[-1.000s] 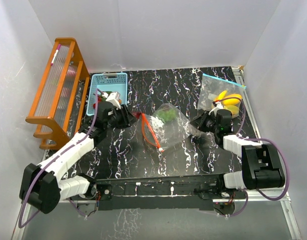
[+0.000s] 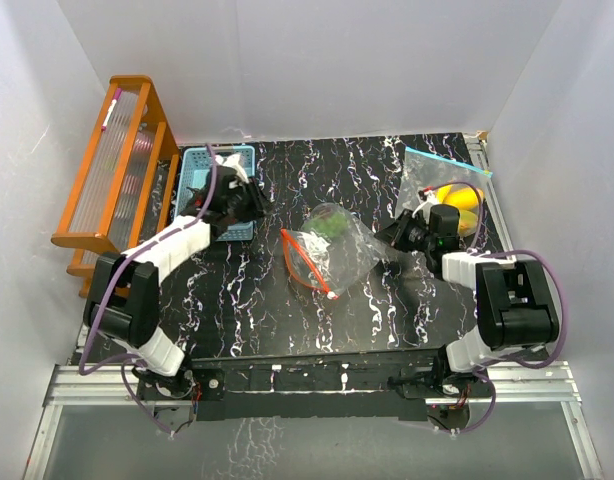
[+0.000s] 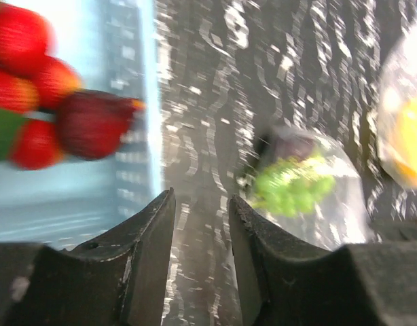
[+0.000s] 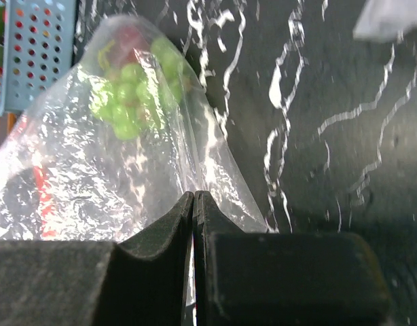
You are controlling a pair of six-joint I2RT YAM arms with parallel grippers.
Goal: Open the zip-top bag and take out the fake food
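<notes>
A clear zip bag (image 2: 359, 262) with an orange-red zip strip (image 2: 307, 262) lies in the middle of the table. Green grapes (image 4: 134, 95) and a dark reddish piece (image 4: 127, 42) show through its film at the end away from the strip. My right gripper is shut on the bag's film. Just right of the blue basket (image 2: 240, 232), my left gripper stands open, its fingers apart and empty. Inside the basket lie several red pieces, among them a dark red one (image 3: 93, 123), blurred, and something green (image 3: 3, 133).
A second clear bag (image 2: 415, 172) with a blue zip and yellow fake food (image 2: 459, 196) lies at the back right. A wooden rack (image 2: 165, 140) stands left of the basket. Bare table shows at the front and back middle.
My left gripper moved from beside the bag toward the basket, and now stands right of it, empty. The right gripper has moved slightly left, and the bag's strip has shifted.
</notes>
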